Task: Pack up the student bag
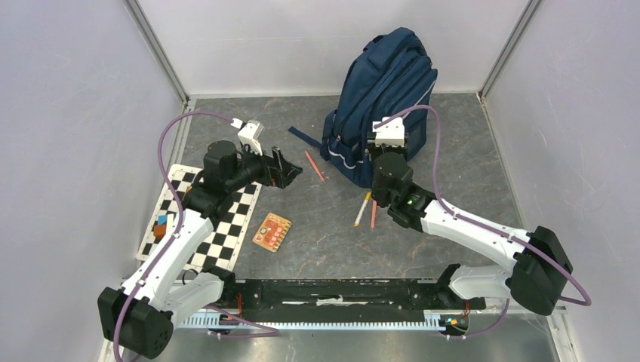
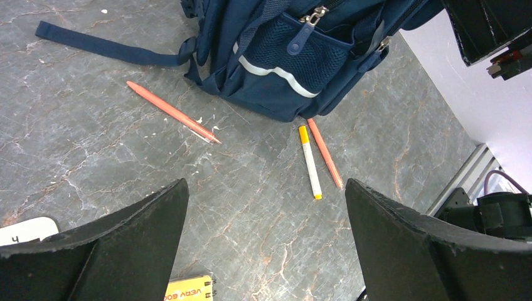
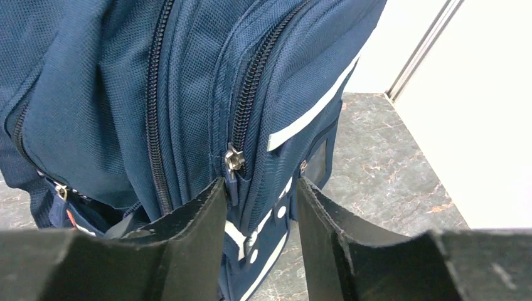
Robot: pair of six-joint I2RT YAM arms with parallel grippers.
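A navy school bag (image 1: 377,83) leans against the back wall, its front zips and mesh pocket facing me. My right gripper is at the bag's front, fingers apart. A metal zip pull (image 3: 234,160) lies right by its left fingertip; whether they touch I cannot tell. My left gripper hangs open and empty over the floor. An orange pencil (image 2: 169,110) lies left of the bag. In front of it lie a white marker with yellow ends (image 2: 310,162) and a second orange pencil (image 2: 325,154). A small orange notebook (image 1: 272,231) lies flat nearer the front.
Under the left arm is a black-and-white checkered board (image 1: 245,211) with small coloured items on it. A strap (image 2: 106,47) trails left from the bag. Grey floor (image 1: 324,226) with the pencils, marker and notebook on it lies between the arms; white walls close in the sides and back.
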